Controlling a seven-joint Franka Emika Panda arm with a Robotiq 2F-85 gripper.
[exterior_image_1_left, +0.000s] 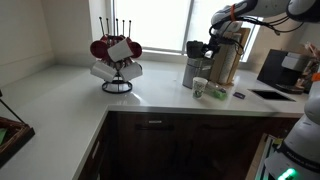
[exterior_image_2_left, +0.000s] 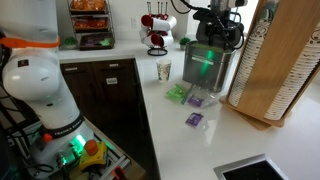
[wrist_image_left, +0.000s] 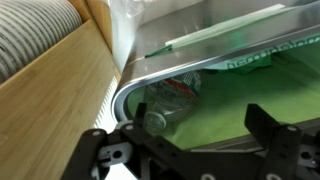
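My gripper stands open above the grey bin (exterior_image_2_left: 207, 66) on the counter, its dark fingers (wrist_image_left: 268, 132) apart with nothing between them. In the wrist view, the bin's metal rim (wrist_image_left: 190, 58) curves across beneath the gripper. Down inside lie a clear plastic piece (wrist_image_left: 172, 95) and some dark green material (wrist_image_left: 245, 62). In the exterior views the gripper looks small and dark over the bin, so its exact height is hard to judge.
A patterned cup (exterior_image_2_left: 164, 71), a green item (exterior_image_2_left: 178, 93), a clear item (exterior_image_2_left: 197, 98) and a purple packet (exterior_image_2_left: 194, 119) lie near the bin. Close beside it rises a wooden slatted panel (exterior_image_2_left: 275, 65). A mug rack (exterior_image_1_left: 118, 68) stands farther left; the counter between it and the bin is free.
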